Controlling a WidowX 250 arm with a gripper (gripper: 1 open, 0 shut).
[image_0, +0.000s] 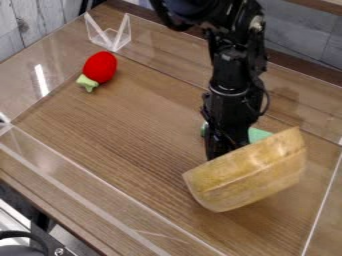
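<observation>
The black robot arm (234, 80) reaches down from the top to the middle right of the wooden table. Its gripper (221, 150) is low over a pale green object (274, 140), which it partly hides. A large yellow-tan wooden bowl is tipped up just in front of the gripper, at the lower right, and covers part of the green object. Whether the fingers hold anything is hard to tell.
A red oval object (98, 68) with a small light green piece (88, 82) lies at the upper left. A white wire-like item (110, 32) stands behind it. The left and front of the table are otherwise clear.
</observation>
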